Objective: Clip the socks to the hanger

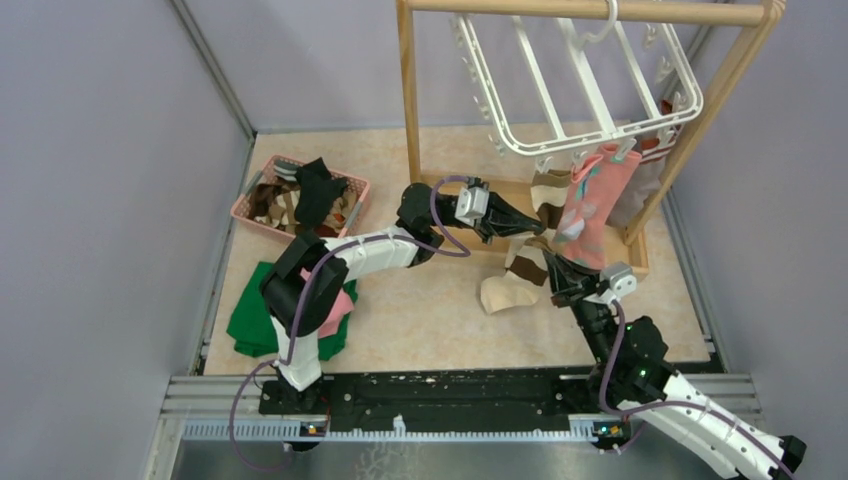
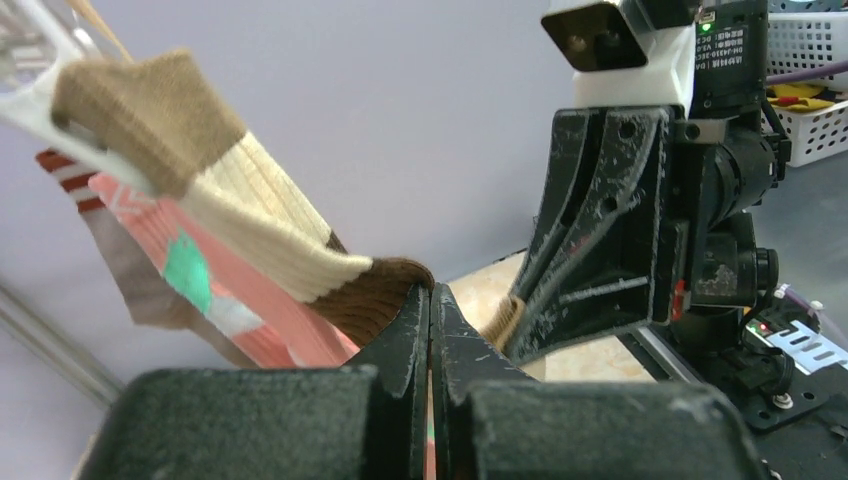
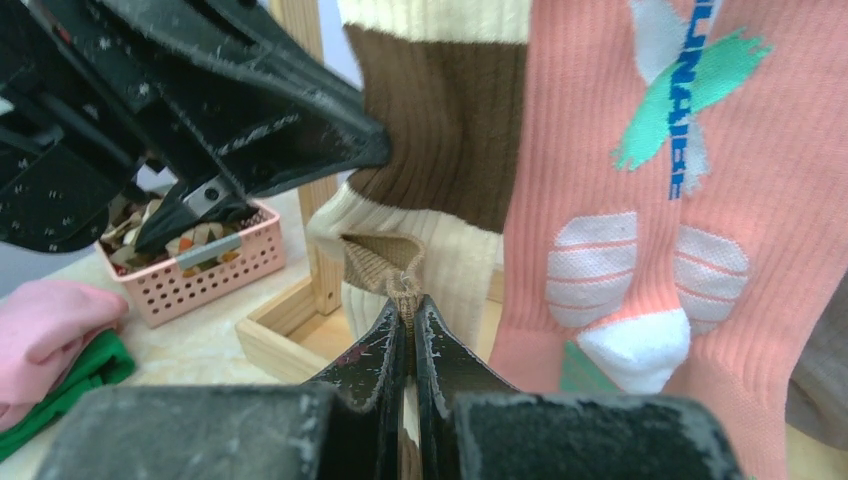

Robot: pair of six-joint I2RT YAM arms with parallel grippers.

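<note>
A white clip hanger (image 1: 600, 135) on a wooden stand carries pink socks (image 1: 595, 205), grey socks with red stripes and a striped brown-cream sock (image 2: 230, 190). My left gripper (image 1: 532, 226) is shut at the striped sock; its brown edge meets the fingertips in the left wrist view, apparently held between them. My right gripper (image 1: 550, 258) is shut on a bunched brown tip of striped sock fabric (image 3: 385, 255), lower and nearer the front than the left gripper. The cream lower end of that fabric hangs toward the table in the top view.
A pink basket (image 1: 242, 209) of mixed socks stands at the back left. Green cloth (image 1: 250, 310) and pink cloth lie at the front left. The wooden stand's base frame (image 3: 270, 355) is below the socks; the table's front middle is clear.
</note>
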